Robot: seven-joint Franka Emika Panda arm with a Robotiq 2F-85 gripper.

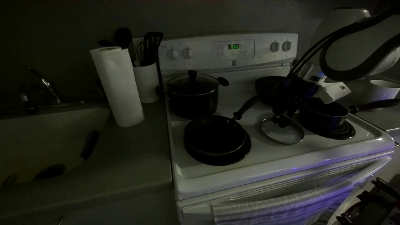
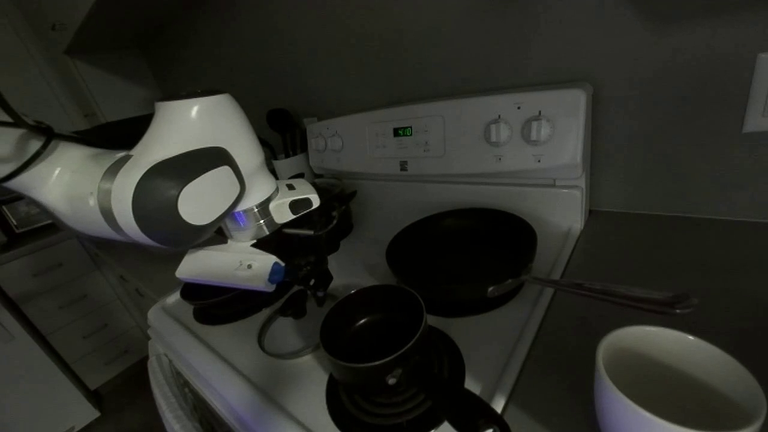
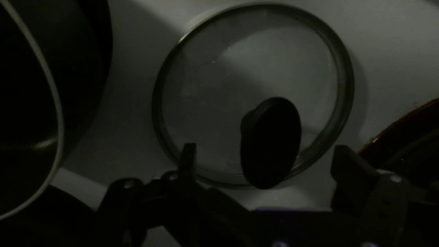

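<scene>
A round glass lid [image 1: 282, 132] with a metal rim lies flat on the white stove top, its black knob [image 3: 270, 144] upward. My gripper is open just over it, one finger to each side of the knob in the wrist view. The fingers [image 3: 188, 158] look clear of the knob there, but the height between them is hard to judge in the dark. Right of the lid, a small black saucepan [image 1: 323, 114] sits on the front burner; its inside looks empty in exterior view 2 [image 2: 374, 324].
A black frying pan [image 1: 215, 135] rests on the left front burner. Behind stand a lidded pot [image 1: 193, 97] and another pan [image 2: 461, 252]. On the right counter is a white bowl [image 2: 677, 381]; a paper towel roll [image 1: 118, 88] stands left. Bare stove top surrounds the lid.
</scene>
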